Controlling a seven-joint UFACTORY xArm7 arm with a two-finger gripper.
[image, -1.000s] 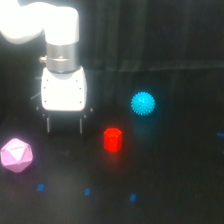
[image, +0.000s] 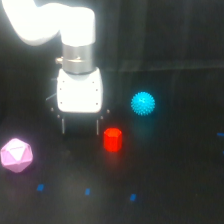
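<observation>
My white gripper (image: 81, 129) hangs from the arm at the upper left, its two thin dark fingers pointing down and spread apart. Nothing shows between them, so it is open. Just to the right of the right-hand finger stands a small red cylinder (image: 113, 140); whether they touch I cannot tell. Farther back and to the right lies a cyan spiky ball (image: 143, 103). A pink faceted ball (image: 16, 155) rests near the left edge of the view, apart from the gripper.
The surface is dark, with small blue marks (image: 87, 191) along the front and another blue mark (image: 220, 134) at the right edge. Its right side and front look clear of objects.
The arm and gripper have moved to the right, closer to the red cylinder. The cylinder and both balls look unmoved, and the fingers are still apart.
</observation>
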